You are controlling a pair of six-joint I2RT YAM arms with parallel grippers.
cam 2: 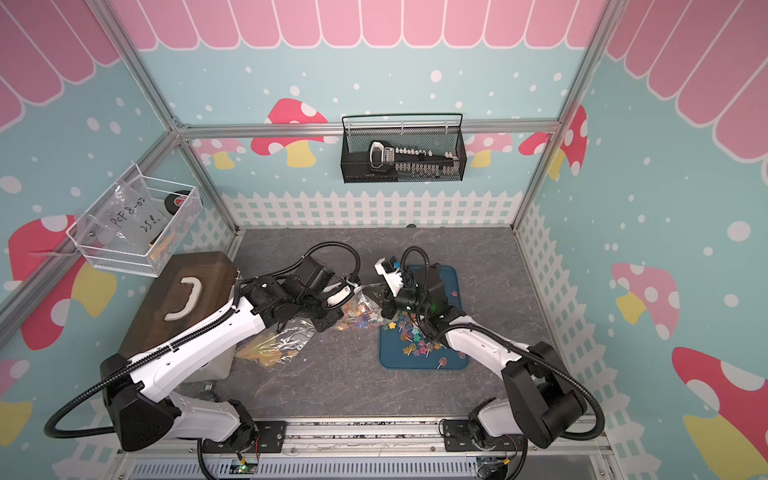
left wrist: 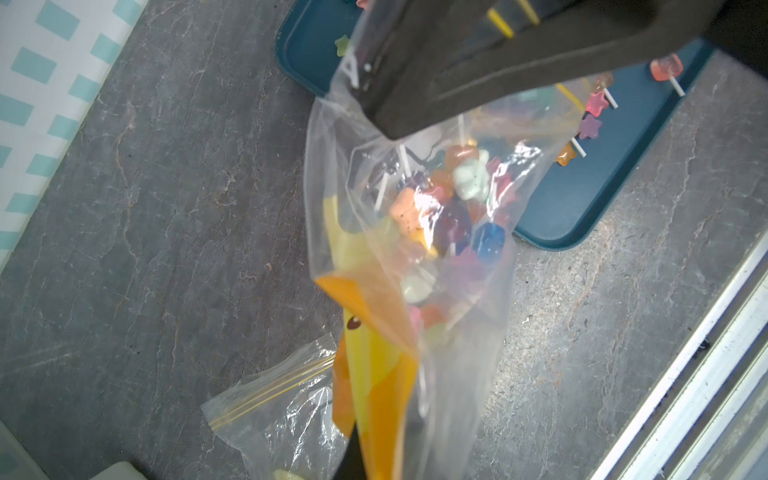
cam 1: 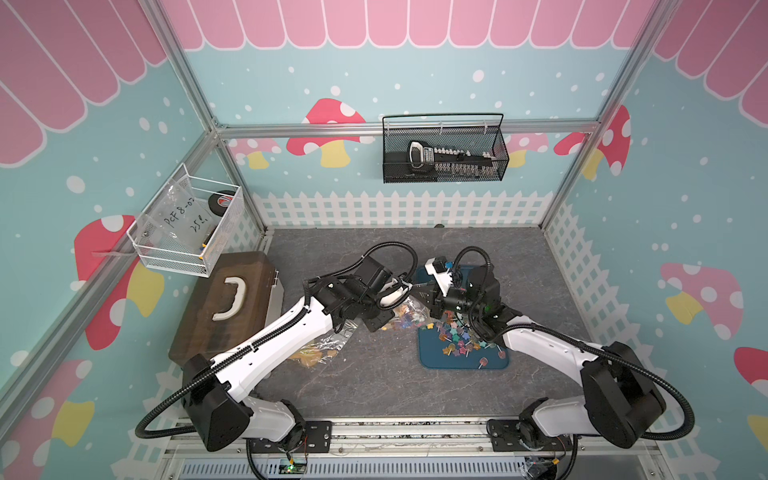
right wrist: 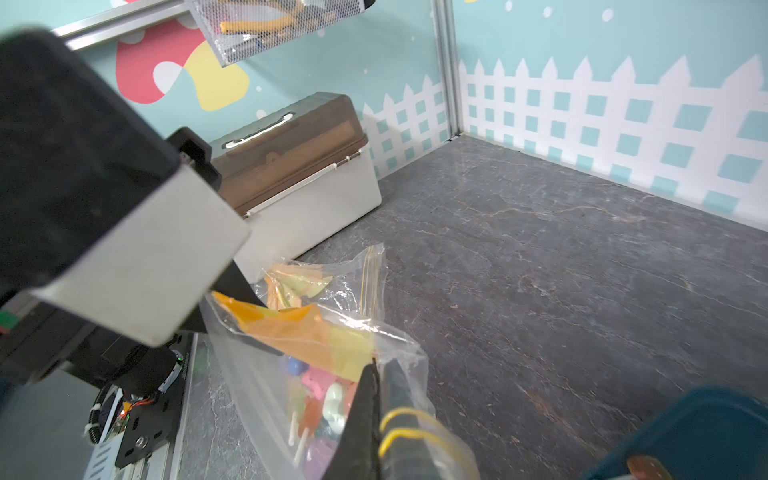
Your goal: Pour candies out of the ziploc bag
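Observation:
A clear ziploc bag (left wrist: pixel 328 160) with several colorful lollipop candies (left wrist: pixel 452 224) and an orange-yellow paper piece (left wrist: pixel 384 352) hangs between both arms. My left gripper is shut on its lower end, its fingers mostly covered by paper and plastic. At the bag's zip edge, marked by yellow lines, my right gripper is shut on the plastic. Below and to the right lies the blue tray (cam 1: pixel 432 357), with many candies (cam 1: pixel 464 348) spread on it. Seen from the top left, the right arm covers the tray's middle, and the bag is partly hidden.
A second ziploc bag (left wrist: pixel 272 408) lies flat on the table left of the tray. Left of it stands a brown-lidded box (right wrist: pixel 308 208). Open grey tabletop (right wrist: pixel 520 264) stretches toward the back fence wall. A black basket (cam 1: pixel 445 164) hangs on the back wall.

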